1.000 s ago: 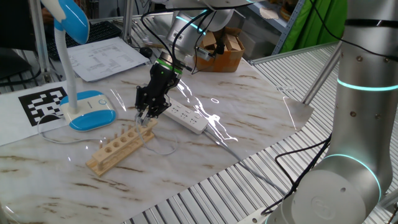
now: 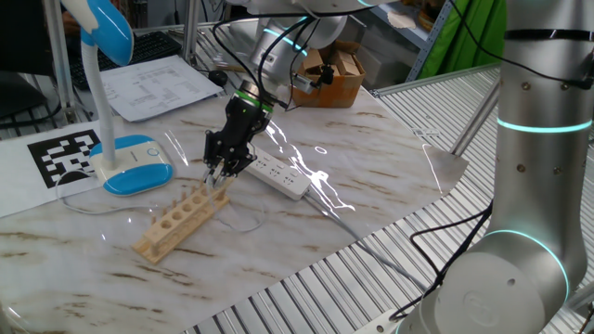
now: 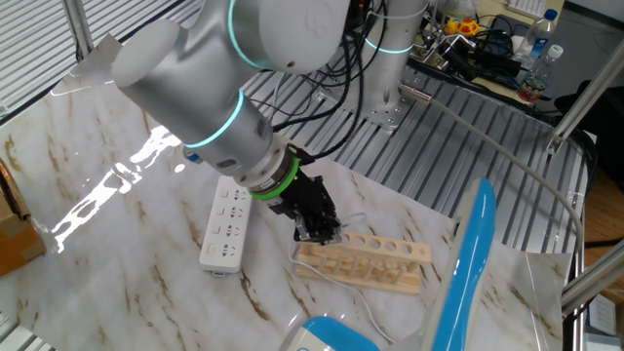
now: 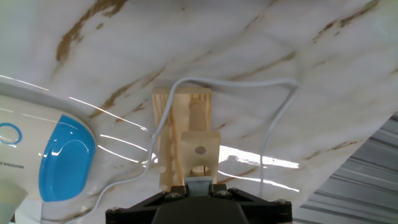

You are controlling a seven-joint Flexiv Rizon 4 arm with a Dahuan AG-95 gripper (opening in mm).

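Note:
A pale wooden rack [image 2: 183,223] with a row of round holes along its top bar lies on the marble table. My gripper [image 2: 215,176] points down at the rack's end nearer the power strip. From the other side, the gripper [image 3: 330,237] covers the left end of the rack [image 3: 385,246]. In the wrist view, the grey fingertips [image 4: 199,180] meet the top bar [image 4: 200,148] close to a hole. Whether they grip the bar or only touch it cannot be made out. A thin white cable [image 4: 249,83] loops over the rack's base.
A white power strip [image 2: 278,173] lies just beyond the gripper. The blue and white lamp [image 2: 139,167] stands to the left, its head overhanging the table. A cardboard box [image 2: 332,79] sits farther back. The table's front left is clear.
The rack has shifted very slightly, its free end moving a little toward the front right. The white cable loop near it has changed shape. My gripper stays almost in place.

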